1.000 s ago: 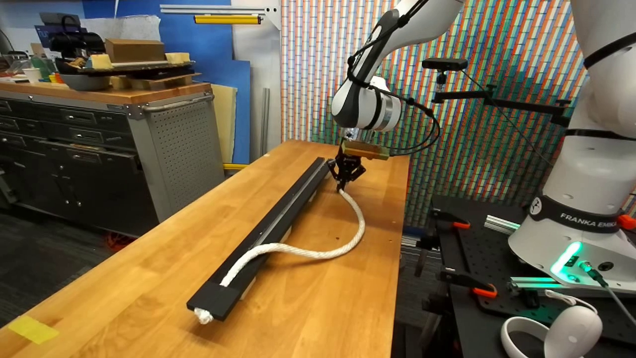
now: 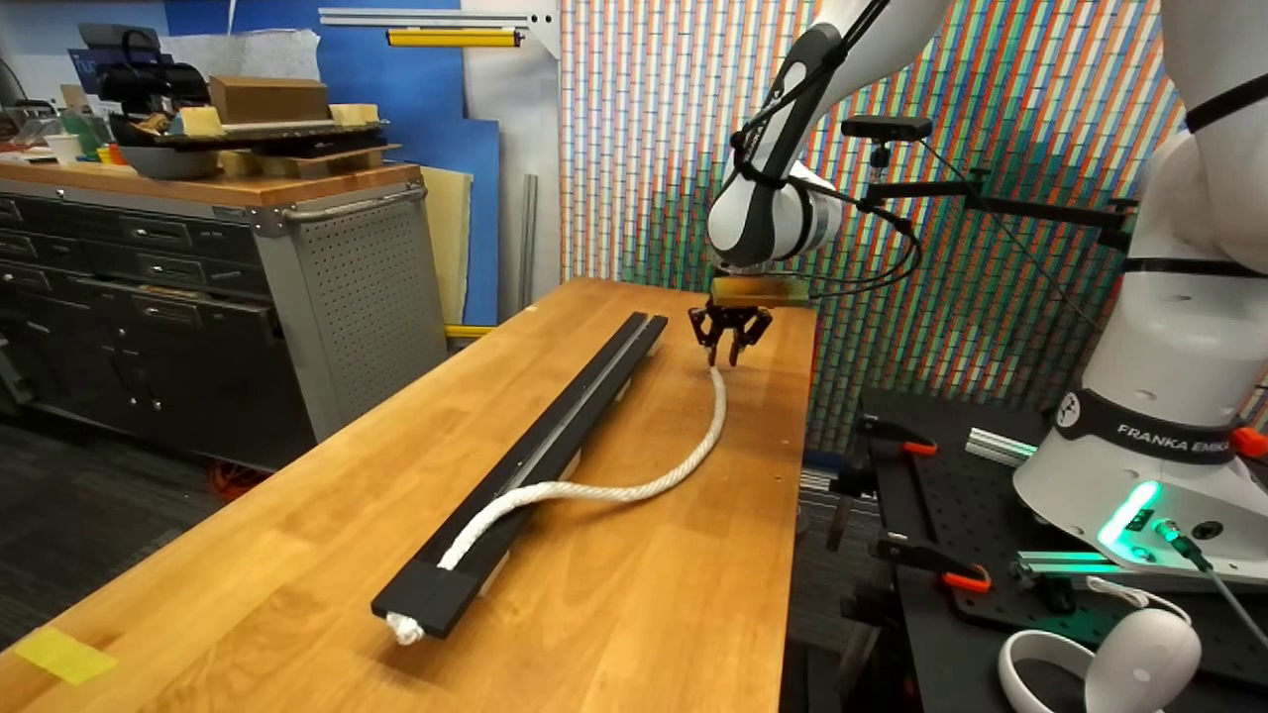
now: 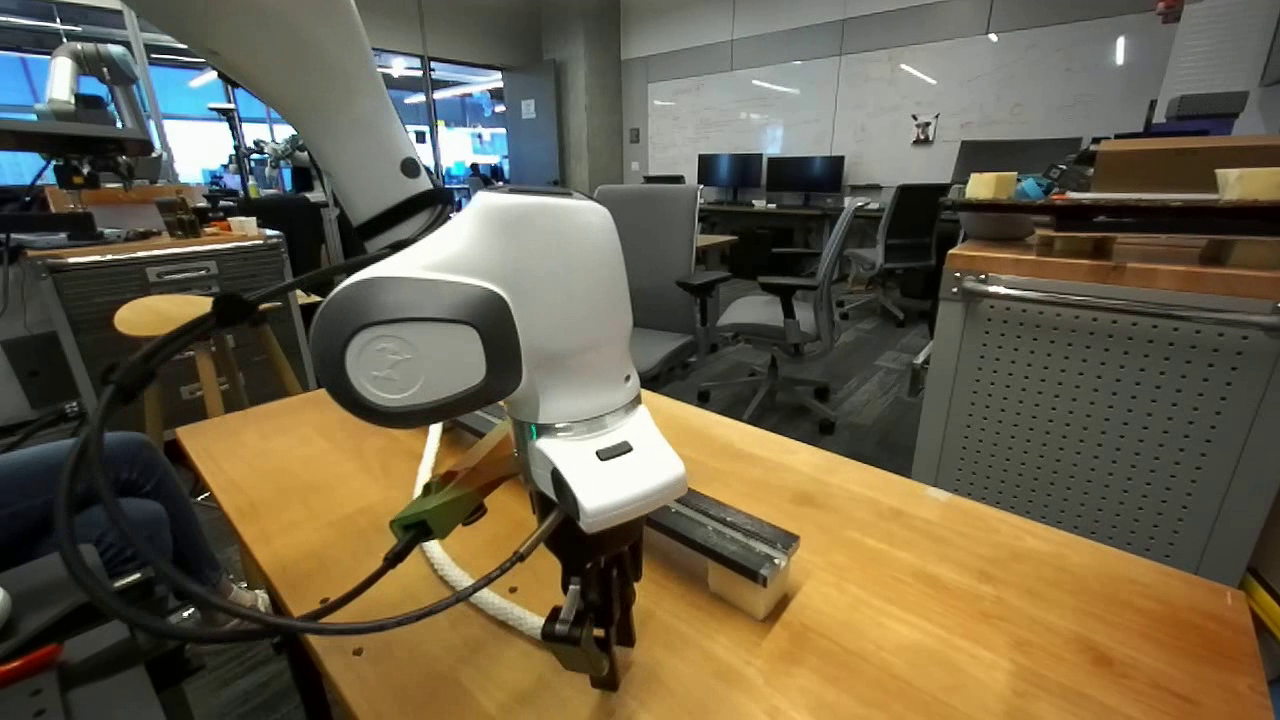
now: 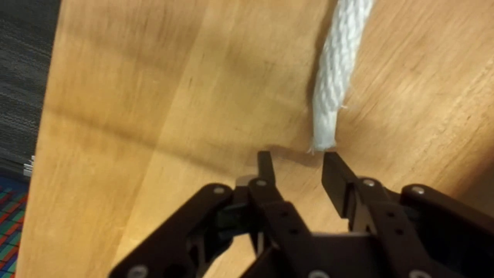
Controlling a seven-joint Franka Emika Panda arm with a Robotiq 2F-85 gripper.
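A white rope (image 2: 639,491) curves over the wooden table. Its near part lies along the black grooved rail (image 2: 559,434), and a frayed tip (image 2: 405,629) sticks out past the black block at the rail's near end. The far half of the groove is bare. In exterior view 1 my gripper (image 2: 722,360) is low over the table at the rope's far end, right of the rail. The wrist view shows my gripper with its fingers apart and bare table between them. The cut rope end (image 4: 325,141) appears just beyond the right fingertip, outside the gap.
Pale blocks (image 3: 746,588) hold the rail up off the table. The table's right edge (image 2: 798,499) runs near the gripper's side. Bare tabletop (image 3: 960,600) lies on the rail's other side. A black cable loop (image 3: 84,504) hangs from the arm.
The arm has moved right, away from the rail, and its hand has turned. The fingers, close together at the rope end before, are now apart. The rope's far end has shifted right.
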